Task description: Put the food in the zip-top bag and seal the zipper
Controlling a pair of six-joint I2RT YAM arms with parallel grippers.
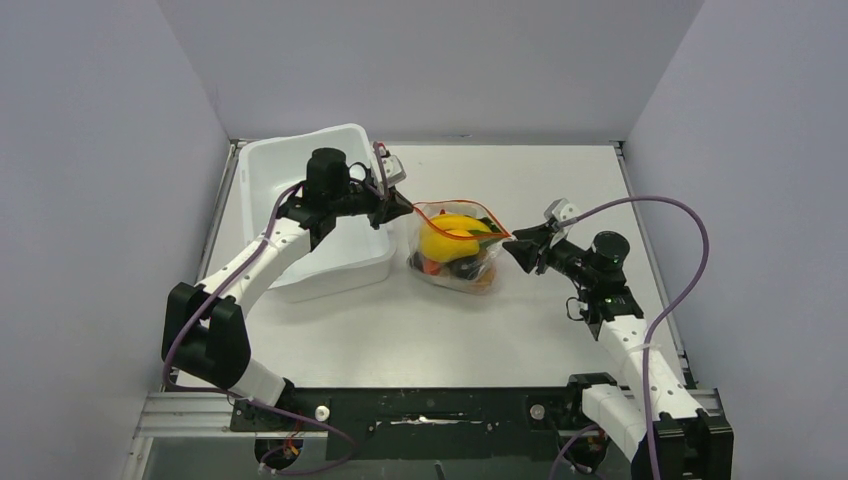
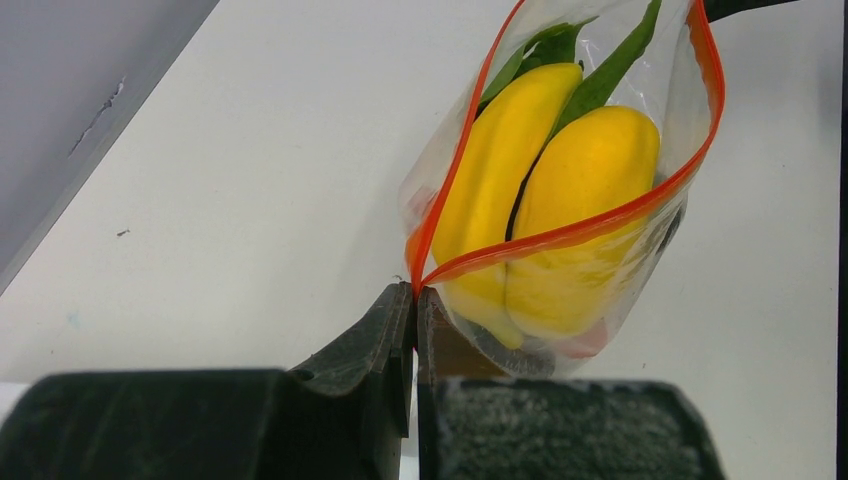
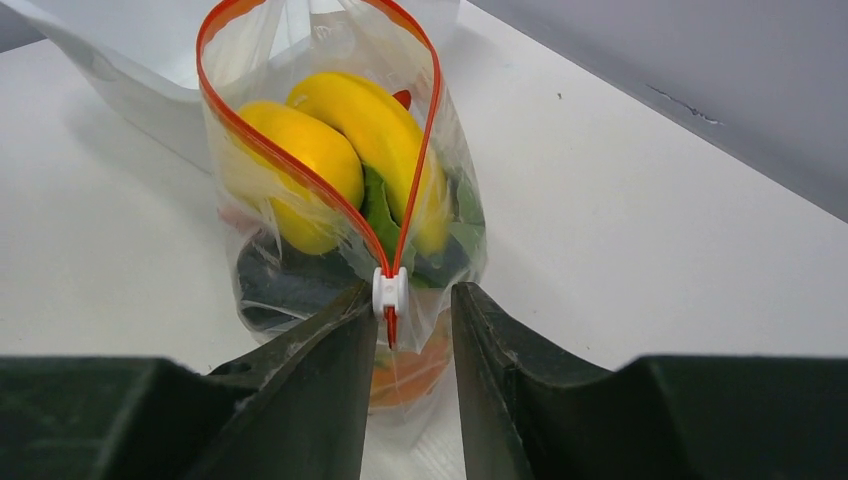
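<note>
The clear zip top bag stands on the table with its mouth open, edged by an orange zipper strip. Inside are a yellow banana, a yellow mango-like fruit, green leaves and darker food below. My left gripper is shut on one end of the orange zipper strip. At the opposite end sits a white zipper slider. My right gripper is part open around that end, the slider close to its left finger and a gap showing on the right side.
An empty white bin stands left of the bag, beneath the left arm. In front of the bag the white table is clear. Grey walls border the back and sides.
</note>
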